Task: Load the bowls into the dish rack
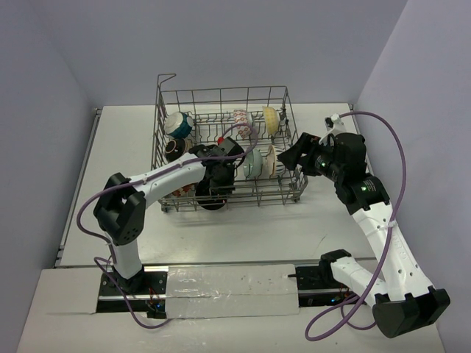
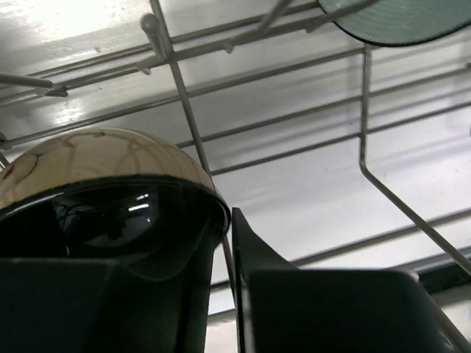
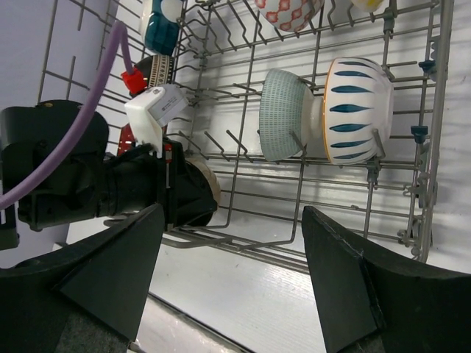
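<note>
A bowl with a tan outside and black inside [image 2: 110, 158] tilts in the front of the wire rack [image 1: 221, 90]; its dark inside [image 1: 211, 204] shows below my left hand. In the left wrist view its rim runs to the fingertips of my left gripper, whose fingers are close together. Whether they clamp the rim is unclear. Just right of it in the rack stand a pale green bowl [image 3: 280, 118] and a white bowl with blue strokes [image 3: 353, 110]. My right gripper hangs open and empty by the rack's right side.
Farther back in the rack sit a teal bowl [image 1: 178, 125], a pink-patterned bowl [image 1: 242, 122] and a yellow bowl [image 1: 271, 120]. A dark patterned bowl [image 1: 175, 150] is at the left, partly behind my left arm. The white surface before the rack is bare.
</note>
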